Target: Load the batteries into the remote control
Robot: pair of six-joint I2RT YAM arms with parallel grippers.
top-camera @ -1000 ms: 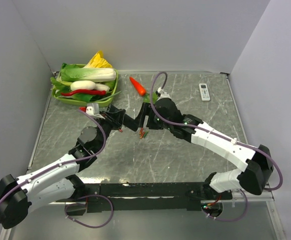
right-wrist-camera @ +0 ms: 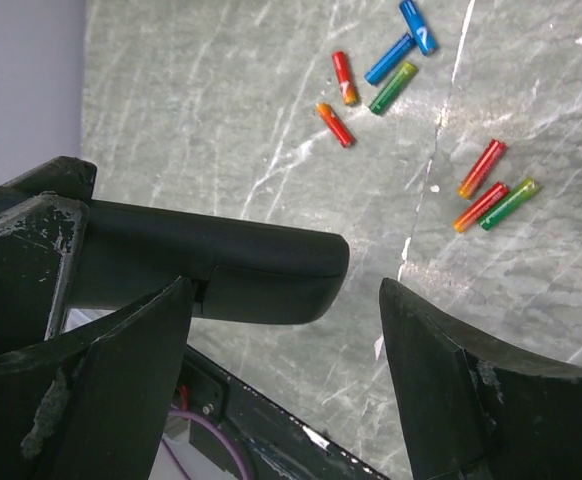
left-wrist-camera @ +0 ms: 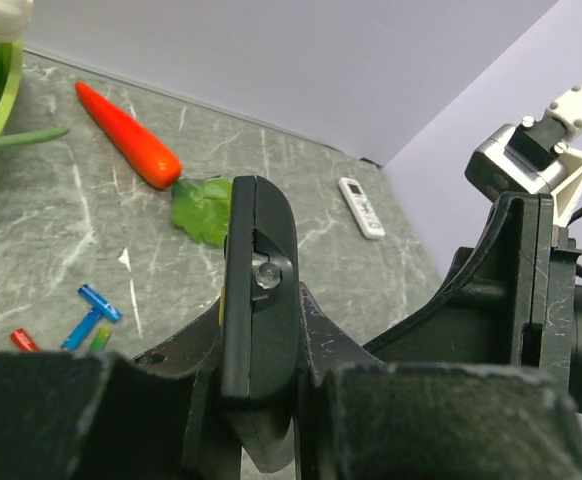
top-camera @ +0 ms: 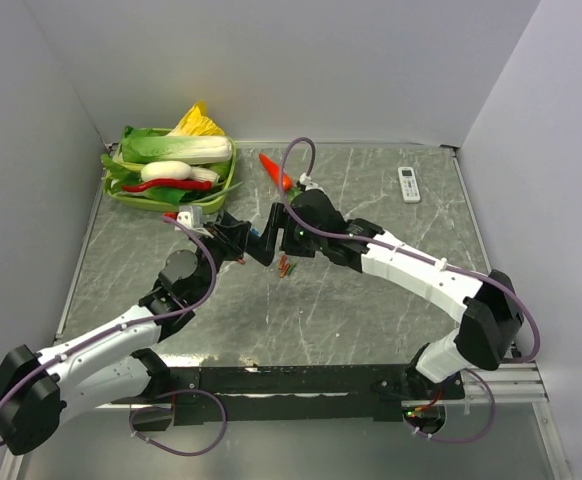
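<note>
Loose batteries lie on the marble top: red ones [right-wrist-camera: 481, 167], green ones [right-wrist-camera: 508, 205] and blue ones [right-wrist-camera: 389, 60]. A white remote [top-camera: 409, 184] rests at the back right, also in the left wrist view [left-wrist-camera: 361, 208]. My left gripper [top-camera: 237, 238] is shut on a black object [top-camera: 263, 243], its kind unclear, that juts toward my right gripper. My right gripper [top-camera: 279, 232] stands part open beside that object, its fingers apart over the batteries in the right wrist view; nothing shows held between them.
A green basket of vegetables [top-camera: 119, 196] sits at the back left. A carrot [top-camera: 275, 171] and green leafy piece [left-wrist-camera: 199, 210] lie at the back middle. Grey walls enclose the top. The front and right parts of the top are fairly clear.
My right arm and gripper have moved left, closer to the left gripper and the black object in it. My left arm has stayed almost still.
</note>
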